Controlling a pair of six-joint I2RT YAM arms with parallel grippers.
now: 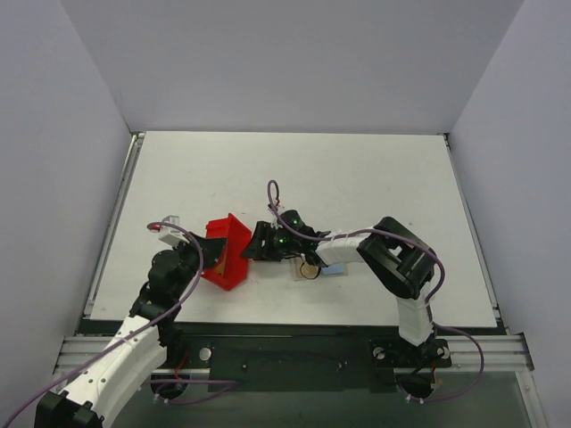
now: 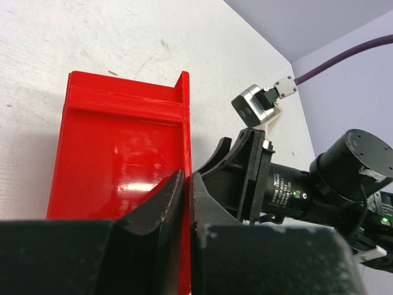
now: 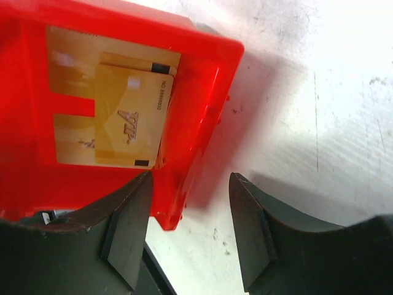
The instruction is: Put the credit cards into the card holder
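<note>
The red card holder (image 1: 234, 269) sits tilted at the table's left front, held by my left gripper, whose fingers are shut on its wall. Gold cards (image 3: 126, 114) sit inside the holder's compartment in the right wrist view, one reading VIP. My right gripper stands open beside the holder's near right edge, nothing between its fingers. A few more cards (image 1: 333, 269), blue and tan, lie on the table under the right arm, partly hidden.
The white table (image 1: 294, 169) is clear across its back half. Grey walls stand on both sides and behind; the front rail lies close below the holder.
</note>
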